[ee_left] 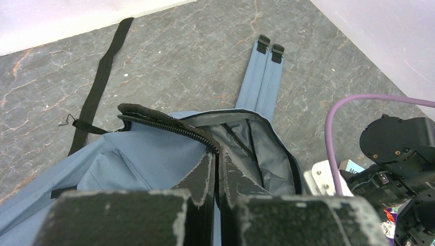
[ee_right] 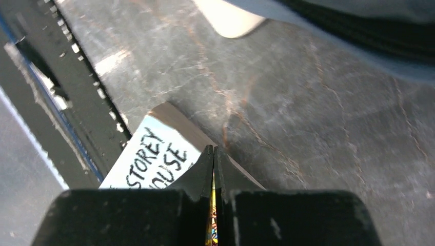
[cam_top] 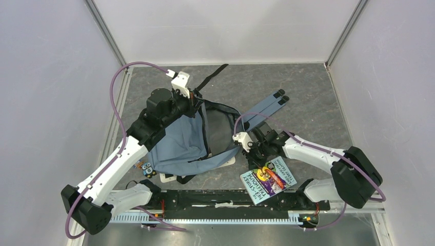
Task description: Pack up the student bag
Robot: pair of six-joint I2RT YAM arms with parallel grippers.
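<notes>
A blue-grey bag (cam_top: 177, 141) lies on the floor with its mouth unzipped and its grey inside showing. My left gripper is shut on the black zipper edge of the bag mouth (ee_left: 169, 125) and holds it raised. A thin book (cam_top: 261, 188) with a pale blue and purple cover lies flat at the front right. Over its edge, my right gripper has its fingers pressed together with nothing between them. The book's cover (ee_right: 149, 164) is below and beside those fingers, much of it hidden behind them.
Two blue shoulder straps (cam_top: 267, 107) extend behind the bag to the right. A black strap (ee_left: 100, 84) lies at the back. A small owl-patterned item (cam_top: 149, 170) sits left of the bag. A dark rail (cam_top: 225, 197) borders the front; the floor at back right is clear.
</notes>
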